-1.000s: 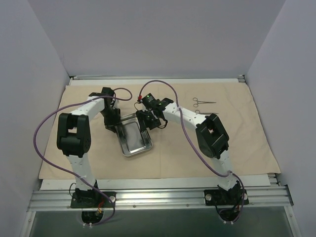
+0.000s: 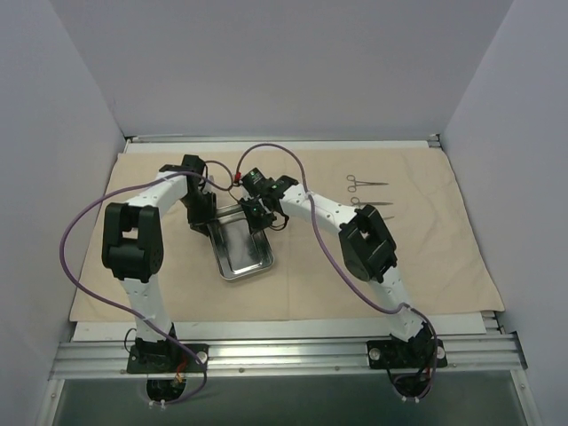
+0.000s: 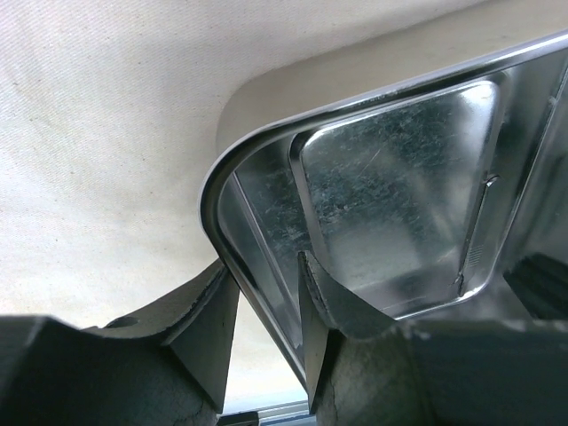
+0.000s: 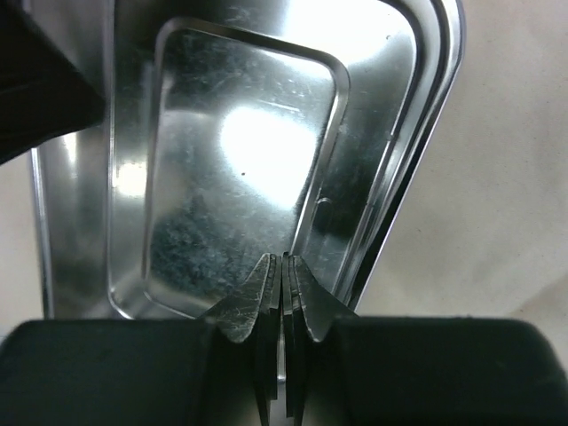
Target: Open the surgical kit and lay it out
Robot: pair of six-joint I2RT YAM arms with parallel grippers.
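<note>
The steel kit tray (image 2: 238, 253) lies left of centre on the beige cloth, with a slim metal instrument (image 3: 477, 222) inside along one side. At the tray's rim is my left gripper, part open, the rim passing between its fingers; whether it touches both is unclear. My right gripper is over the tray's inside, its tips together and shut, without the slim metal instrument between them.
Scissor-like instruments (image 2: 366, 184) and more below them lie at the right of the cloth (image 2: 444, 257). The front and far right of the cloth are clear. Both arms crowd over the tray.
My right arm has shifted slightly left over the tray in the top view. Its fingers have just closed without catching the slim metal instrument inside the tray. The left arm and the tray look unmoved.
</note>
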